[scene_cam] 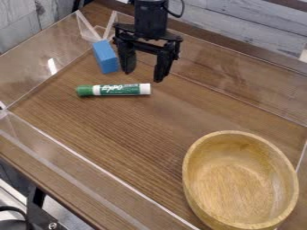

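Observation:
My black gripper (146, 56) hangs at the top centre over the wooden table, its two dark fingers spread apart with nothing visible between them. Below and left of it a green and white Expo marker (113, 90) lies sideways on the table. A small blue block (106, 57) stands just left of the gripper.
A large yellow bowl (240, 207) sits at the front right. The table's middle (144, 144) is bare. A clear plastic corner piece is at the back left, and the table's edges run along the left and back.

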